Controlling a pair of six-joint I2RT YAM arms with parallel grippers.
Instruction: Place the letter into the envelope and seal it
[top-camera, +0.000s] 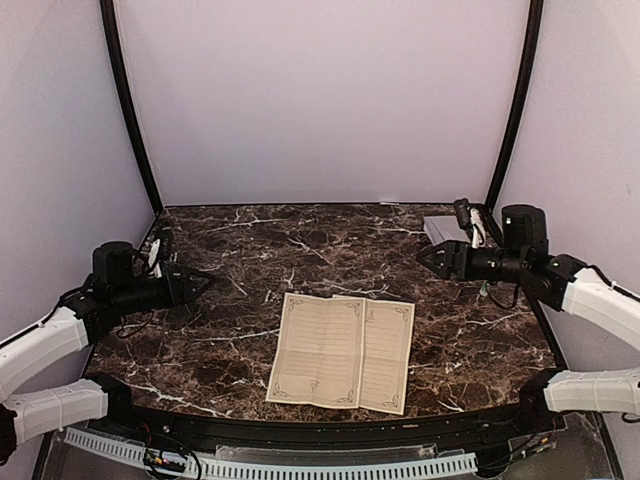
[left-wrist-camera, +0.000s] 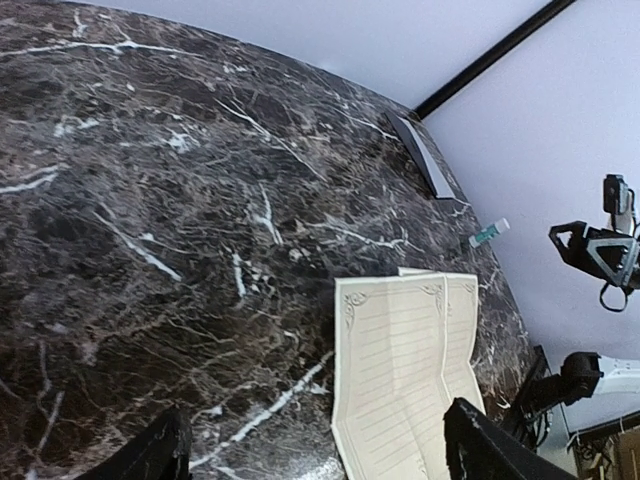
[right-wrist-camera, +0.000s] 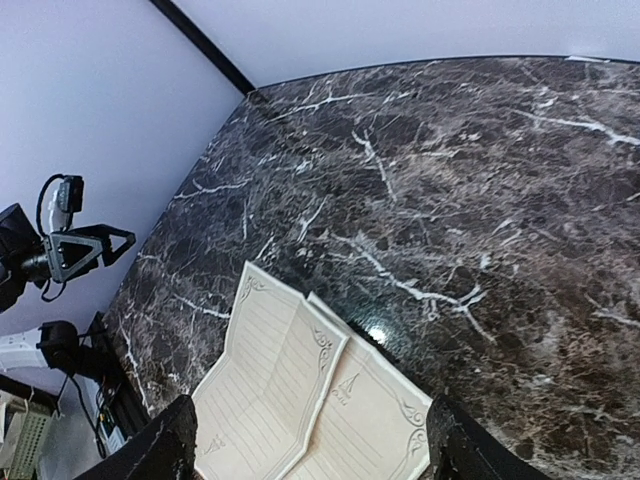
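Two cream letter sheets with ornate corners (top-camera: 314, 348) lie overlapping, creased, at the front middle of the marble table, also seen in the left wrist view (left-wrist-camera: 390, 350) and right wrist view (right-wrist-camera: 270, 380). The grey envelope (left-wrist-camera: 420, 155) lies at the back right, mostly behind the right arm in the top view. A small glue stick (left-wrist-camera: 490, 232) lies near it. My left gripper (top-camera: 188, 283) hangs over the left side, left of the sheets; my right gripper (top-camera: 442, 258) is over the right side, above and right of them. Both stand open, with nothing between their fingers.
The marble tabletop (top-camera: 240, 240) is otherwise clear across its back and left. Walls (top-camera: 320, 100) bound it at the back and both sides; a dark rail runs along the front edge.
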